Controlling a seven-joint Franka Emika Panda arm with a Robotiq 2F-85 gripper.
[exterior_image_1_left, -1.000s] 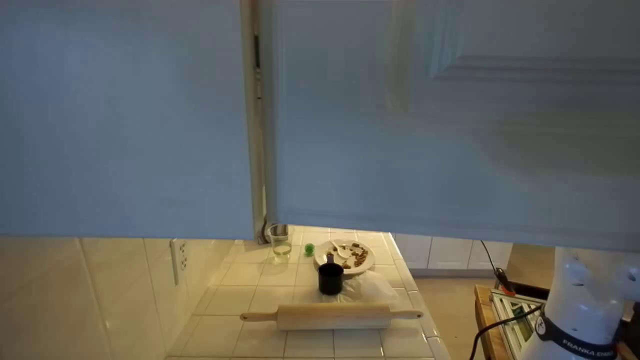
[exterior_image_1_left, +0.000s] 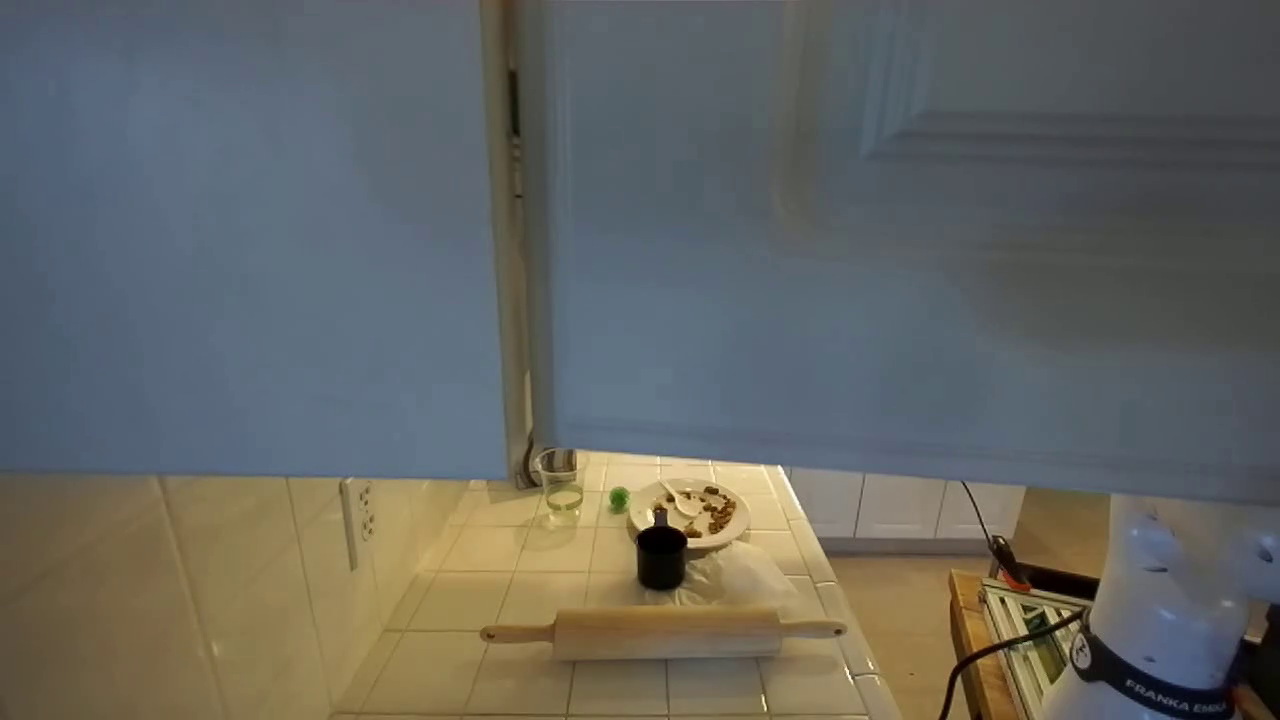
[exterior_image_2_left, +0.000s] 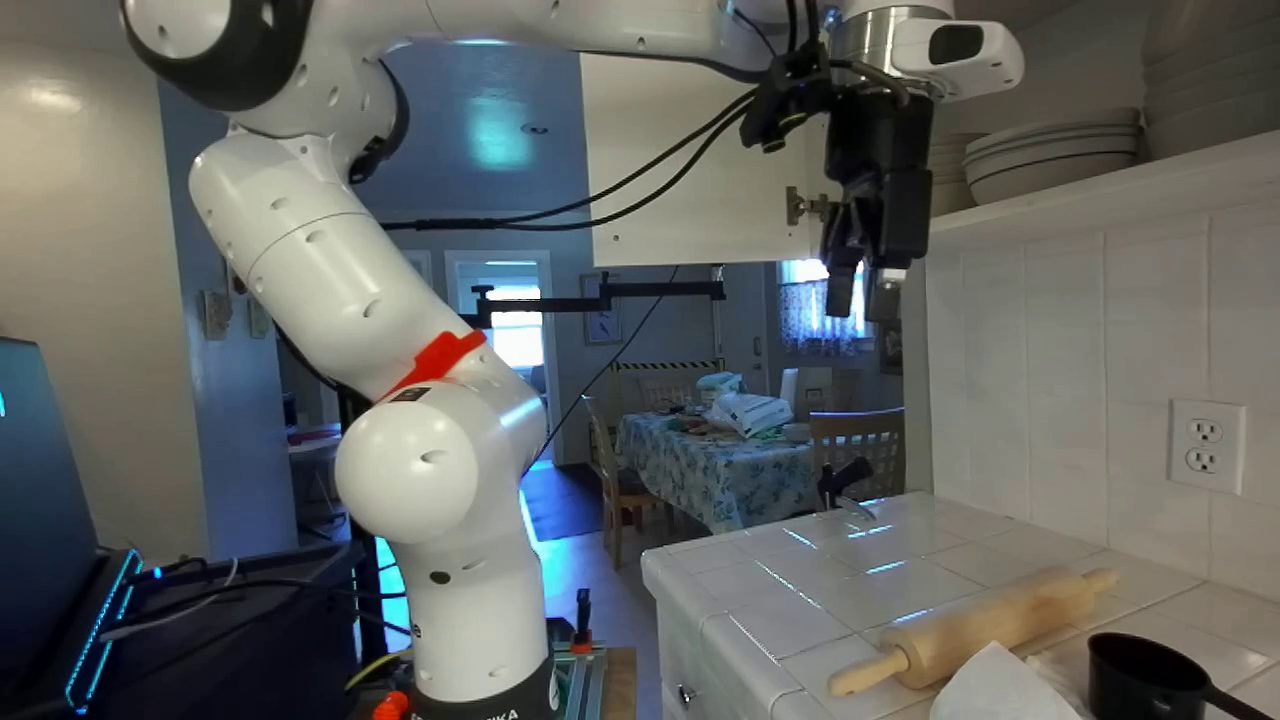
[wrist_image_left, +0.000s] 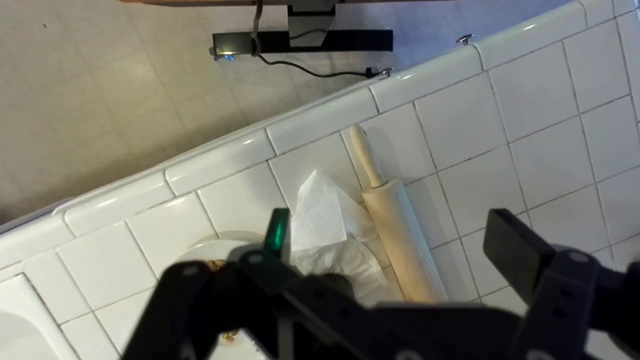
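My gripper (exterior_image_2_left: 866, 294) hangs high above the counter, well clear of everything on it. In the wrist view its two dark fingers are spread wide, with no object between them. A wooden rolling pin (exterior_image_1_left: 667, 634) lies across the tiled counter. Behind it in exterior view 1 stands a black cup (exterior_image_1_left: 661, 559) with a handle, beside a crumpled white paper or plastic sheet (exterior_image_1_left: 744, 578). A white plate (exterior_image_1_left: 735, 535) holds brown bits of food and a white spoon (exterior_image_1_left: 685, 504). A small green object (exterior_image_1_left: 619, 499) and a clear glass (exterior_image_1_left: 561, 493) are near the plate.
An open cabinet door (exterior_image_2_left: 708, 168) is behind the gripper, and a shelf (exterior_image_2_left: 1152, 174) with stacked bowls (exterior_image_2_left: 1056, 156) is to its right. A wall outlet (exterior_image_2_left: 1207, 445) sits above the counter. Bare tiles (wrist_image_left: 516, 174) extend beyond the rolling pin.
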